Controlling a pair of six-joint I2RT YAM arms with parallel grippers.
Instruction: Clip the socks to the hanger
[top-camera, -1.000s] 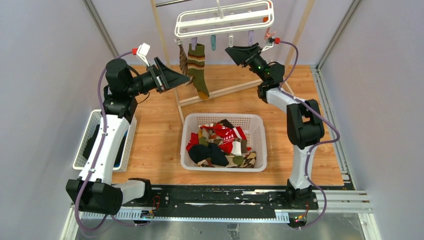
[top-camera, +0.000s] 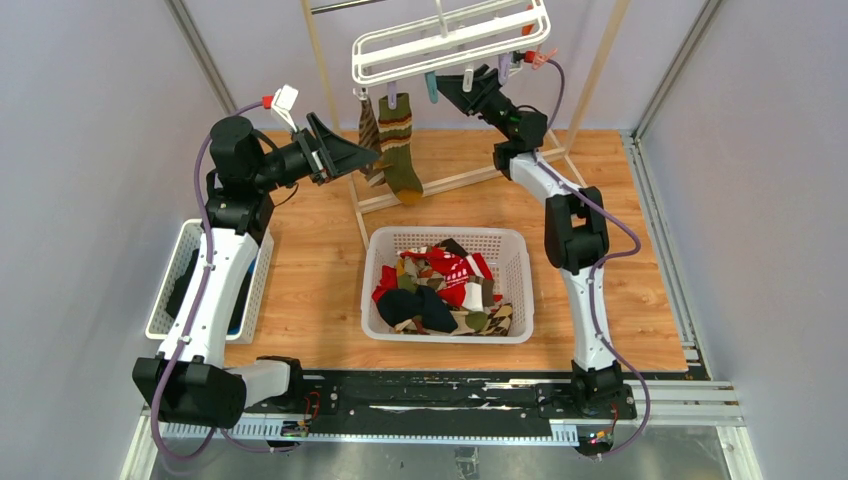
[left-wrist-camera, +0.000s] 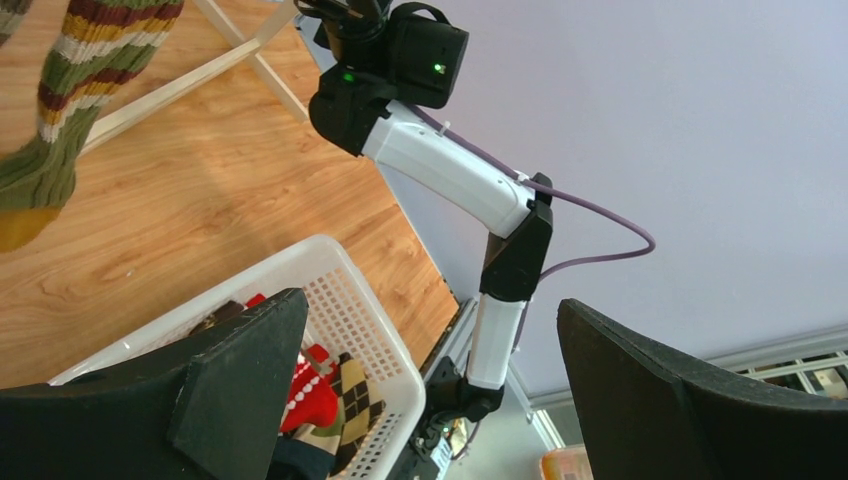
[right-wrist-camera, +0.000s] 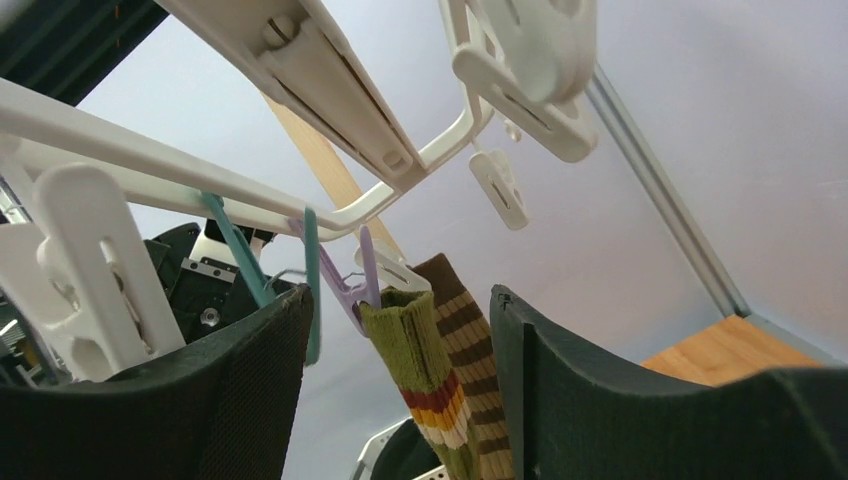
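The white hanger (top-camera: 450, 45) hangs at the top with several clips along it. A green striped sock (top-camera: 396, 145) hangs from a purple clip (right-wrist-camera: 368, 268), beside a brown striped sock (top-camera: 368, 145). My left gripper is at the socks' left side, its fingers wide apart and empty. Just below the hanger, my right gripper points left, fingers spread with nothing held. A teal clip (right-wrist-camera: 314, 285) stands at the inner edge of its left finger (right-wrist-camera: 265, 375); whether they touch is unclear. The green sock shows beyond the gap.
A white basket (top-camera: 522, 270) of mixed socks stands on the wooden table (top-camera: 310, 300). Another basket (top-camera: 160, 310) stands at the left, partly behind the left arm. A wooden frame (top-camera: 595, 75) surrounds the hanging area.
My right gripper has moved up and left to the hanger's clips. The hanger has shifted slightly right, and the hanging socks have swung a little. The left arm has stayed still.
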